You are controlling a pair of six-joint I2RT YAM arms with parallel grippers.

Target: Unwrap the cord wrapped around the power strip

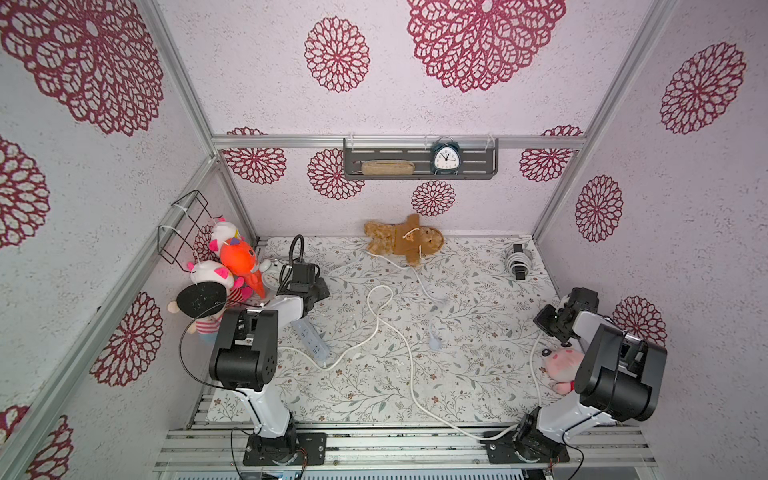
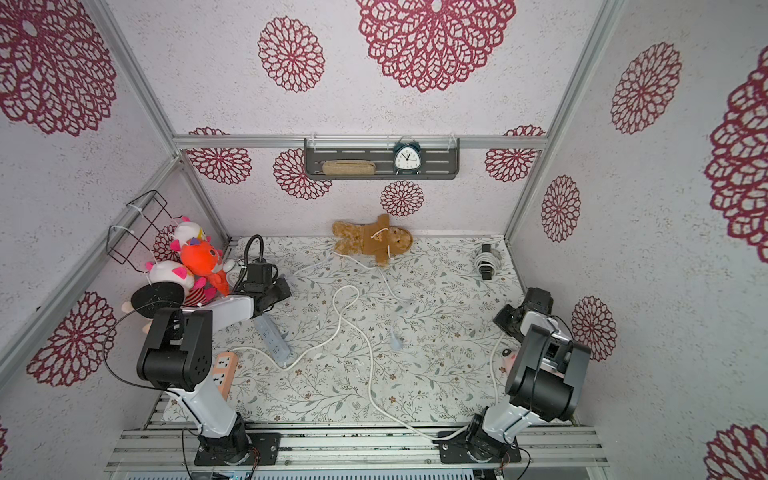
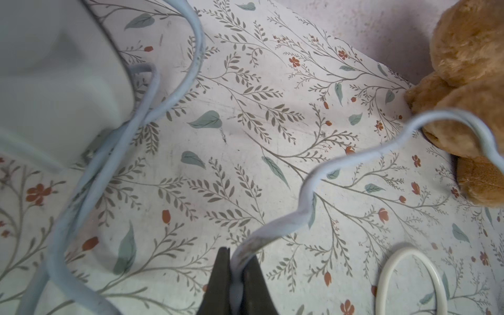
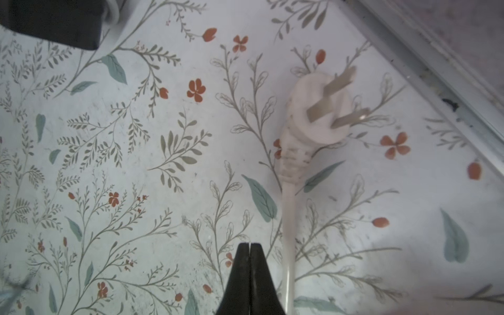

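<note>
In the top views, a grey power strip (image 1: 312,340) lies at left beneath my left arm, and a peach strip (image 2: 224,372) lies nearer the front. My left gripper is shut on a pale grey cord (image 3: 315,183), which rises twisted from between its fingers; further strands (image 3: 115,152) hang at left. A white cord (image 1: 408,344) crosses the middle of the table. My right gripper is shut with nothing showing between its fingers, left of a white plug (image 4: 315,110) and its cord.
A brown bear (image 1: 408,238) lies at the back, coiled cable (image 1: 518,260) at back right. Plush toys (image 1: 240,260) crowd the left wall. A pink toy (image 1: 560,368) sits by my right arm. The middle holds only cords and a small pale item (image 1: 434,340).
</note>
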